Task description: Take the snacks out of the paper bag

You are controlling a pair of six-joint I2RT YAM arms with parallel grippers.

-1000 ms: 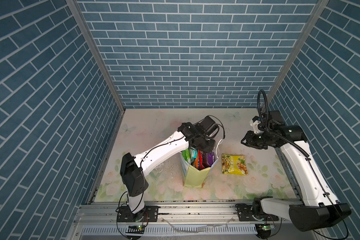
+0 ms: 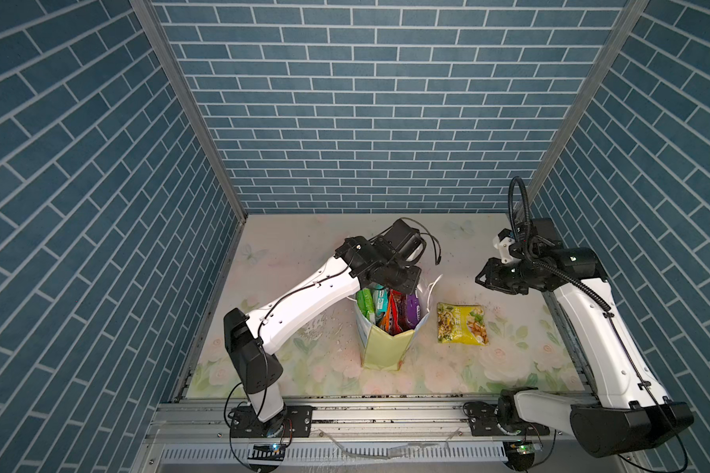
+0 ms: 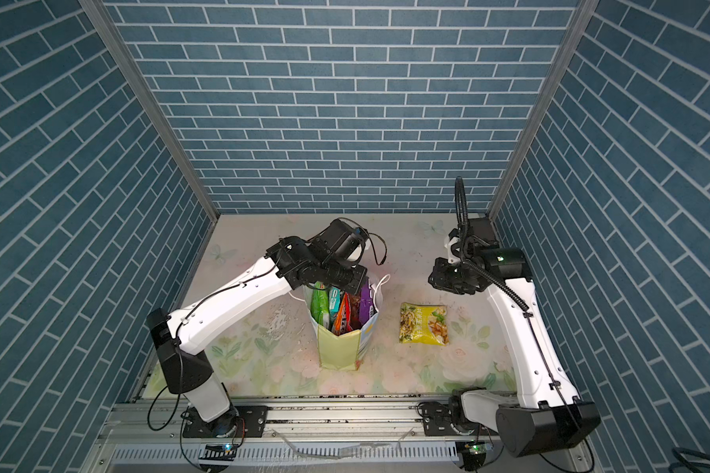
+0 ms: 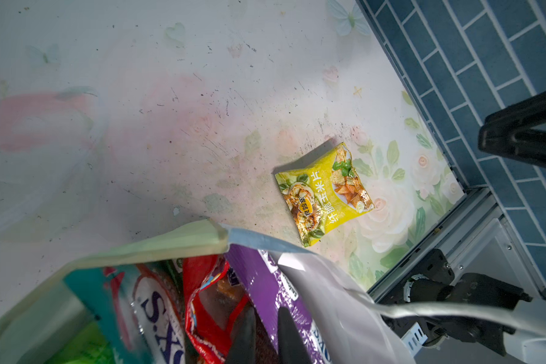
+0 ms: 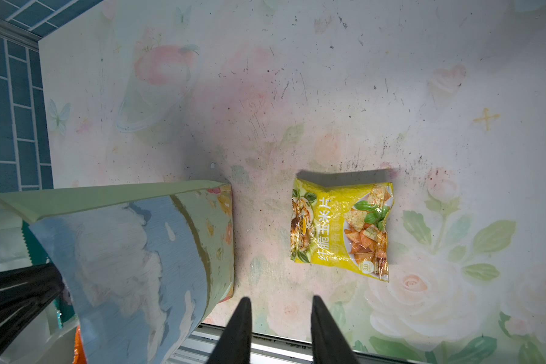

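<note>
The open-topped paper bag (image 2: 386, 351) stands upright at the table's front middle. Packed inside are a green pack (image 3: 320, 306), a teal pack (image 4: 140, 300), a red pack (image 4: 203, 273) and a purple pack (image 4: 265, 274). Over the bag's mouth hangs my left gripper, its fingers part open; the purple pack and a dark brown surface show in the gap, and whether they touch is unclear. A yellow chip bag (image 5: 342, 229) lies flat on the table, right of the paper bag. To the right, above the table, my right gripper is open and empty.
The bag's white handle (image 4: 455, 310) loops up on its right side. Blue brick walls (image 2: 386, 102) close off the back and both sides. Bare table (image 2: 292, 236) lies to the rear and left of the bag.
My left arm has shifted slightly left and up over the bag's mouth, and its elbow has swung left. The right arm and the yellow chip bag have stayed put.
</note>
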